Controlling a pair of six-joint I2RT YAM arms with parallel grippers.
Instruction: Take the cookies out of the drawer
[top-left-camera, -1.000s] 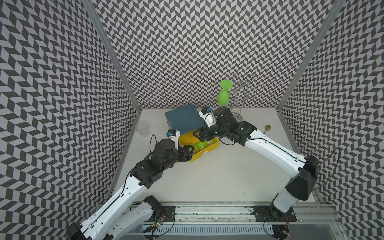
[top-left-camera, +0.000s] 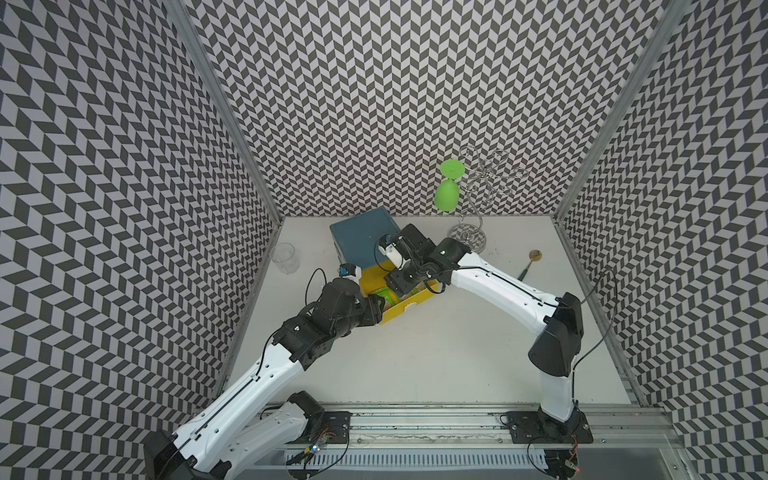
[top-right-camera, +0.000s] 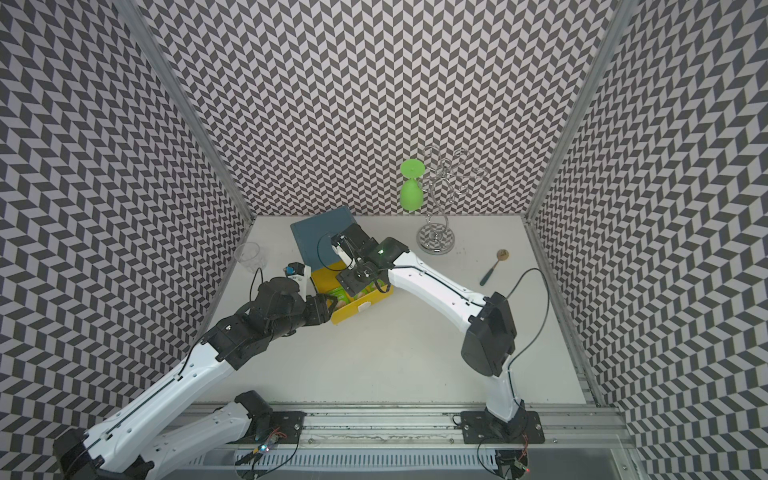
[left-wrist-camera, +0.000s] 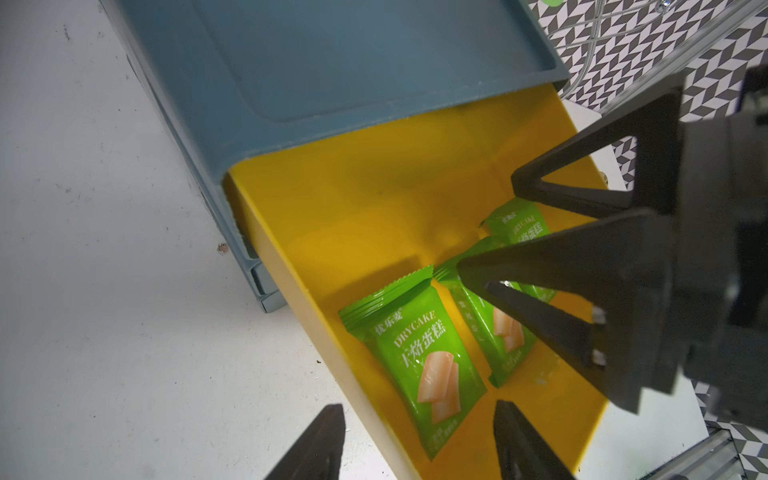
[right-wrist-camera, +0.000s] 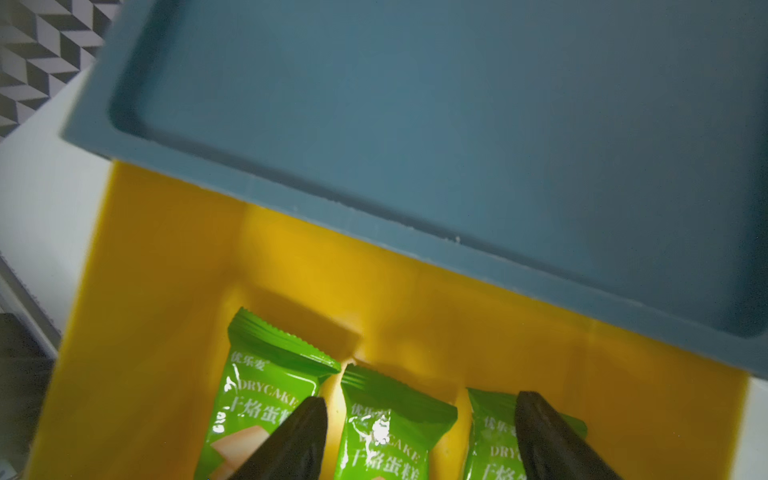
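Observation:
A yellow drawer (top-left-camera: 408, 308) is pulled out from a blue-grey box (top-left-camera: 360, 232) and holds several green DRYCAKE packets (left-wrist-camera: 418, 361). My left gripper is low at the drawer's near end in its wrist view; whether anything sits between its fingers is hard to see, with the drawer's side wall running between them. My right gripper hangs over the drawer with fingers apart, above the packets; its black fingers also reach into the left wrist view from the right.
A clear glass (top-left-camera: 285, 257) stands at the left. A metal stand (top-left-camera: 468, 238) with a green cup (top-left-camera: 448, 188) is at the back right, and a spoon (top-left-camera: 529, 264) lies at the right. The table front is clear.
My right gripper and arm have moved left, further over the drawer. The left arm has shifted slightly; the drawer looks about the same.

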